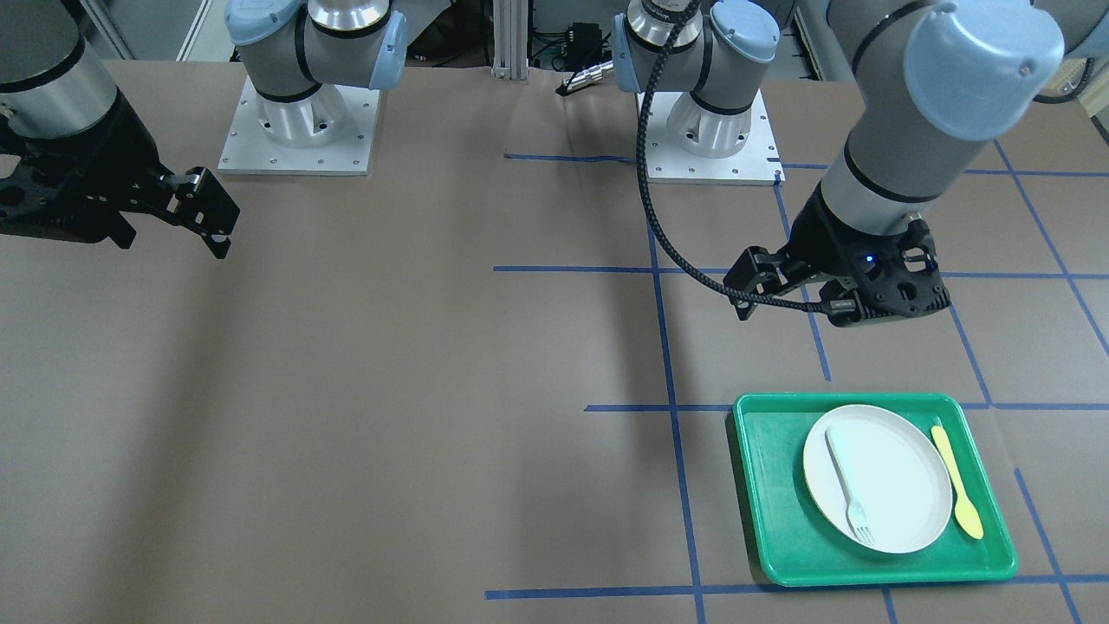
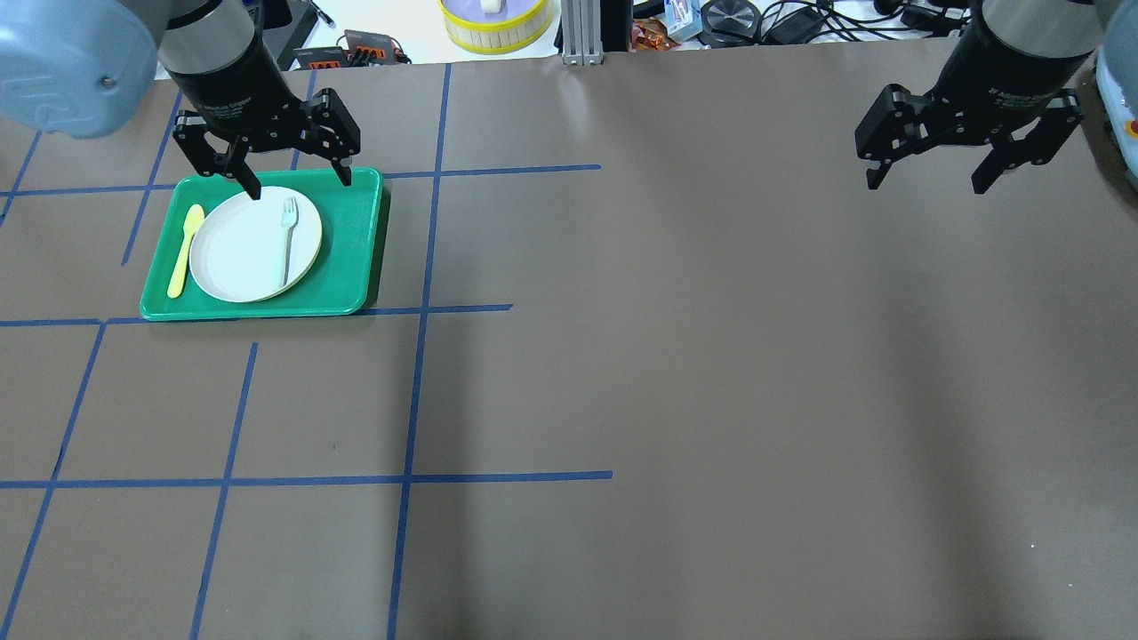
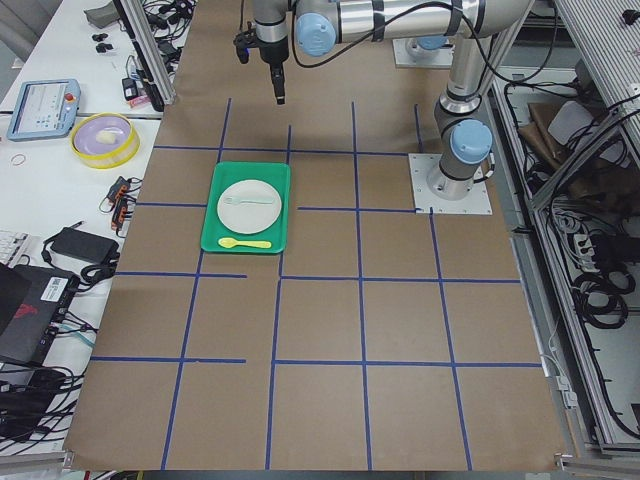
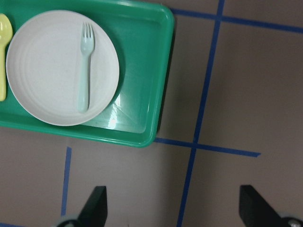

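Note:
A green tray (image 1: 780,541) holds a white plate (image 1: 904,489) with a pale mint fork (image 1: 845,473) lying on it. A yellow spoon (image 1: 964,508) lies in the tray beside the plate. My gripper (image 2: 299,186) hangs raised above the table; in the front view it is behind the tray, clear of it. In the left wrist view its two fingers stand wide apart at the bottom corners over bare table, open with nothing between them.
Another arm's black gripper (image 1: 177,208) hangs at the front view's left. Two arm bases (image 1: 296,156) stand at the far edge. Much of the taped table (image 2: 693,373) is clear.

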